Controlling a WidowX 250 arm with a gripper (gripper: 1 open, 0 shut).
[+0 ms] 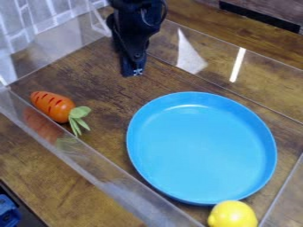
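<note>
The dark gripper (133,60) hangs at the top middle, pointing down over the back of the wooden floor inside the clear-walled bin. Whether its fingers are open or shut is hard to tell. A toy carrot (53,107) lies at the left, a blue plate (201,146) fills the right middle, and a yellow lemon (232,214) sits at the front edge below the plate.
Clear walls (89,168) ring the area. A white patch (190,58) shows on the back wall. Bare wood lies between the carrot, gripper and plate.
</note>
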